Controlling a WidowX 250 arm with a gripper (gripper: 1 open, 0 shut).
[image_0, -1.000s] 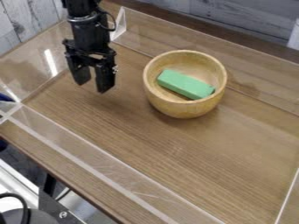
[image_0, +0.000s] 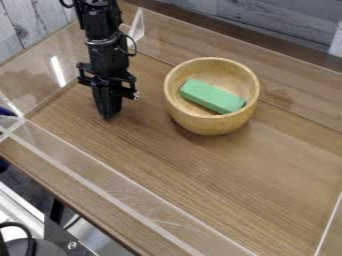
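My black gripper (image_0: 107, 95) hangs from the arm at the upper left, its tips low at the wooden table to the left of a wooden bowl (image_0: 189, 121). It looks shut, with nothing visible between its fingers. A green block (image_0: 213, 96) lies inside the bowl.
The table (image_0: 201, 190) is bare in front of the bowl and to the right. Along the left edge are a pale strip and dark cables at the lower corner.
The gripper has shifted slightly and sits a little lower than about a second ago. The bowl and green block have not moved.
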